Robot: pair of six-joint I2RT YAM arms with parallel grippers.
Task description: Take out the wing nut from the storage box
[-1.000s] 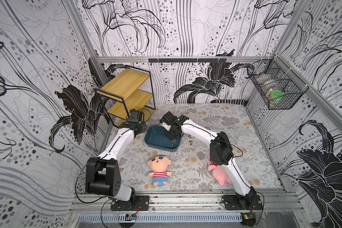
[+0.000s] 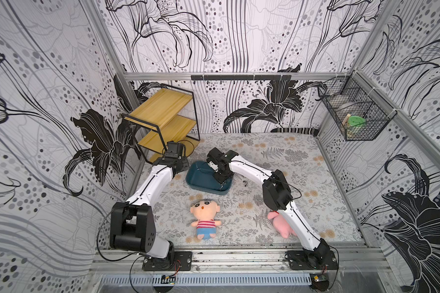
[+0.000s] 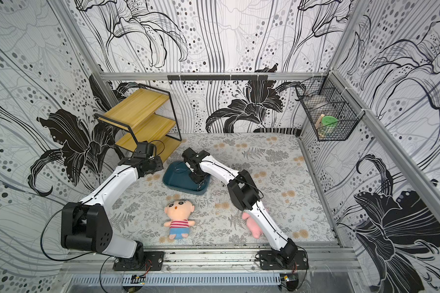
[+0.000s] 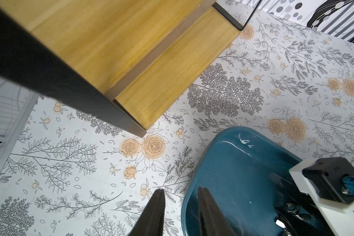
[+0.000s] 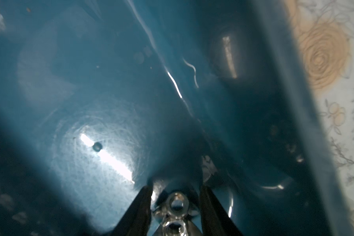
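The teal storage box (image 2: pixel 200 180) sits mid-left on the table. My right gripper is down inside it, with the shiny metal wing nut (image 5: pixel 177 206) between its fingertips and more metal just below; whether the fingers press on it, I cannot tell. My left gripper stands open above the left end of the box, nothing between its fingers.
A wooden shelf (image 2: pixel 163 102) stands back left, and a wire basket (image 2: pixel 357 117) hangs at the right. A boy doll (image 2: pixel 205 219) and a pink plush (image 2: pixel 281 224) lie in front. The back right table is clear.
My right gripper has moved slightly lower and to the left in the box, its arm shifting left with it. The left arm looks unmoved.
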